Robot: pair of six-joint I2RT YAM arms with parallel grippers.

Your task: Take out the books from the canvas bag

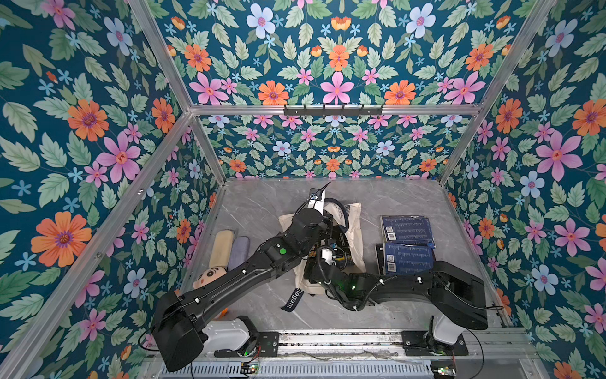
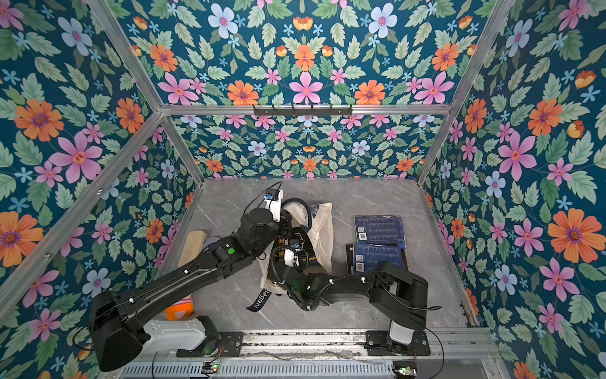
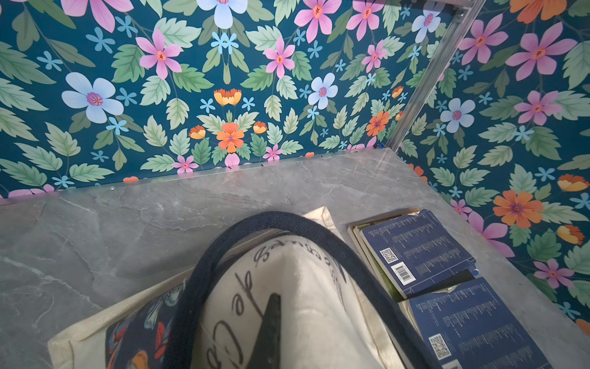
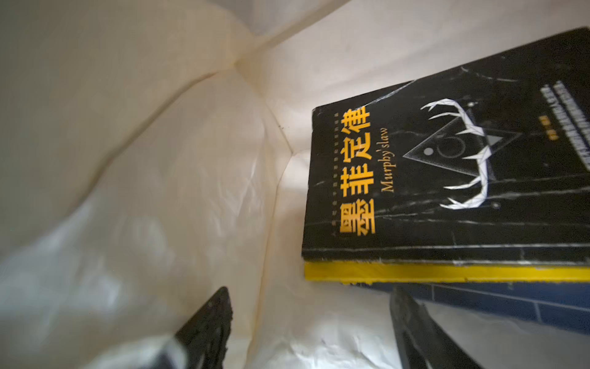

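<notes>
The cream canvas bag [image 3: 307,307] lies mid-table with its dark navy strap [image 3: 258,218] arched up. My left gripper sits at the bag's back; in its wrist view a dark finger [image 3: 267,326] lies against the cream cloth, shut, though whether cloth is pinched is unclear. Inside the bag, the right wrist view shows a black Murphy's law book [image 4: 442,153] with a yellow edge, and a dark blue one [image 4: 504,301] beneath. My right gripper is inside, open, its fingertips just short of the stack's near edge.
Blue-covered books [image 1: 404,227] lie in piles at the table's right. At the left are a cream cylinder [image 1: 221,247], a grey-blue one and plush or orange items [image 2: 179,309]. Floral walls enclose the table; bare surface shows at the back.
</notes>
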